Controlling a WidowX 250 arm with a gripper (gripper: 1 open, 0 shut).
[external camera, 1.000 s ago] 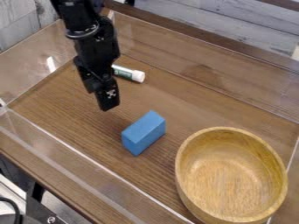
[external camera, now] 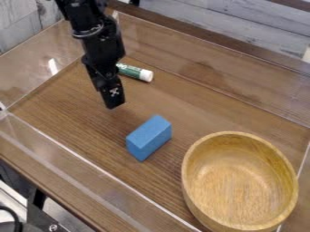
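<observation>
The black gripper (external camera: 107, 89) hangs at the upper left, low over the wooden table, open, with nothing seen between its fingers. Behind and right of it lies a small white and green cylinder (external camera: 136, 73), partly beside the arm. A blue block (external camera: 148, 137) sits lower, to the right of and in front of the gripper.
A large round light wooden bowl (external camera: 240, 181) stands at the lower right of the table. The middle and right back of the table are clear. The table's edge runs along the left and back.
The gripper has moved slightly right and up in the view over the last second. The blue block and bowl have not moved, but the cylinder has shifted slightly.
</observation>
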